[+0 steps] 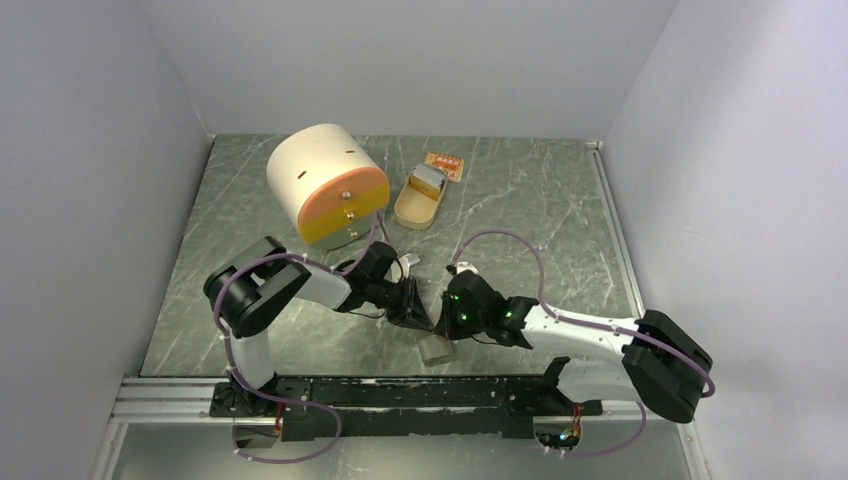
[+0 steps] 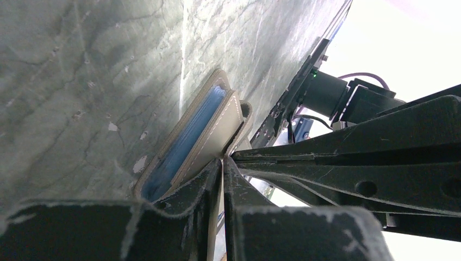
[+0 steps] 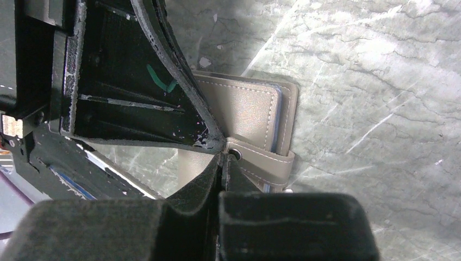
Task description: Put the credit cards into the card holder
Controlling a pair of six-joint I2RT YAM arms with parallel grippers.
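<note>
The taupe card holder (image 1: 436, 350) lies at the table's front, between both grippers. The left wrist view shows its stitched edge and blue sleeves (image 2: 190, 130); my left gripper is at its side, its opening unclear. In the right wrist view the holder (image 3: 244, 109) has a strap (image 3: 261, 163) with a snap. My right gripper is shut at that snap, nothing clearly between its fingers. Part of the holder is hidden by the grippers. I cannot tell loose credit cards apart.
A striped cylindrical box (image 1: 310, 180) stands back left, beside a tan tray (image 1: 416, 206) and an orange card (image 1: 450, 160). The table (image 1: 540, 190) is clear at the back right. Walls surround it.
</note>
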